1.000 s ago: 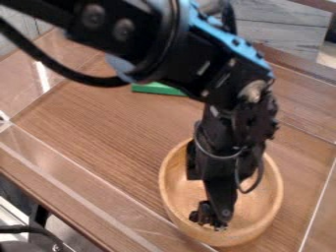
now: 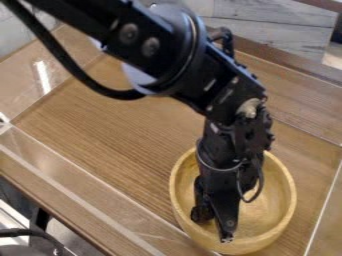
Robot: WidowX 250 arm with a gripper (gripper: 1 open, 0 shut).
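My gripper [image 2: 217, 215] reaches down into a round yellow bowl [image 2: 267, 224] at the lower right of the camera view. Its tip is low inside the bowl, toward the left side. The fingers look close together; whether anything small is between them is hidden by the dark gripper body.
The wooden table [image 2: 100, 135] is clear to the left of the bowl. A clear strip runs along its front left edge. A grey wooden wall [image 2: 287, 25] stands at the back.
The arm has shifted slightly within the bowl, its tip drawing in narrower toward the left. The green object seen at the back earlier is now hidden behind the arm.
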